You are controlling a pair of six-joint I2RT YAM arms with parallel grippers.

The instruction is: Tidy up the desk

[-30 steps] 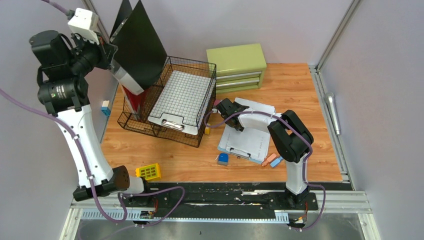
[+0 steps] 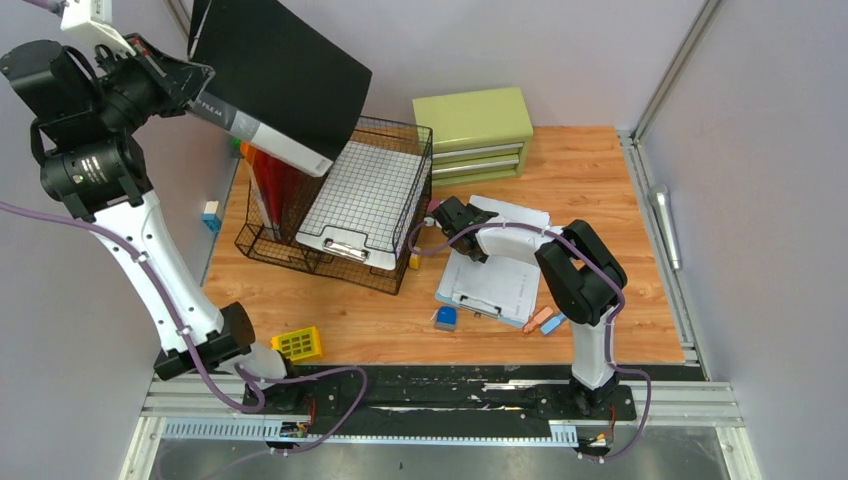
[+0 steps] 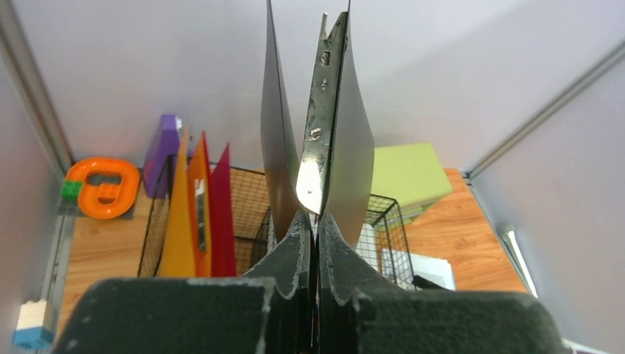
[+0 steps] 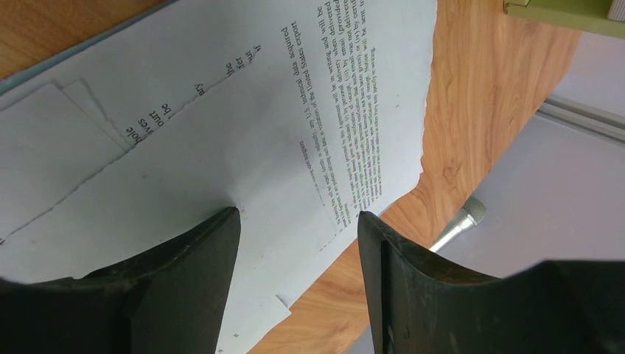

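My left gripper is shut on a black folder (image 2: 280, 70), raised above the back left of the wire organizer (image 2: 365, 280). Its metal fastener stands upright in the left wrist view. The organizer holds red, orange and yellow folders (image 3: 221, 221) upright on the left and a clipboard with grid paper (image 2: 360, 195) on the right. On the desk right of it lies another clipboard with papers (image 2: 500, 285). My right gripper is low over these papers, fingers apart, nothing seen between them.
A green drawer box (image 2: 470, 110) stands at the back. An orange tape-like object (image 3: 103, 206) lies at the left edge, and a yellow tray (image 2: 298, 343), blue block (image 2: 445, 318) and small markers (image 2: 540, 318) along the front. The right of the desk is mostly clear.
My left arm has moved leftward in the top view, and the black folder it holds has swung to a more tilted angle. The right arm has stayed still.
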